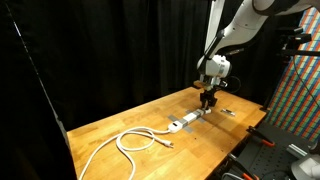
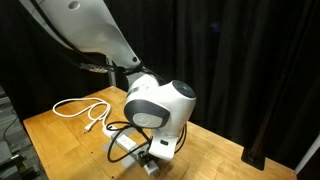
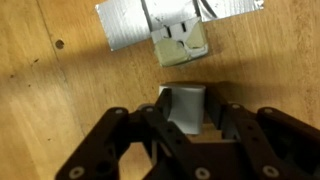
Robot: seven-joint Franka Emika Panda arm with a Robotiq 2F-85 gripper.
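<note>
In the wrist view, my gripper is shut on a small block [image 3: 190, 108] with a pale grey face and a dark side. Just beyond the block, a little apart from it in that view, is the beige end of a power strip [image 3: 180, 42] crossed by silver tape. The strip lies on the wooden table in exterior view 1, where my gripper [image 1: 208, 101] is low at the strip's far end. In exterior view 2 the arm hides most of the gripper, and the white strip [image 2: 122, 130] runs up beside it.
A white cord [image 1: 125, 140] loops from the strip across the left of the table [image 1: 110, 128]. A small item [image 1: 228, 112] lies right of the gripper. Black curtains [image 1: 130, 55] stand behind, and a black object [image 2: 253, 157] is at the back edge.
</note>
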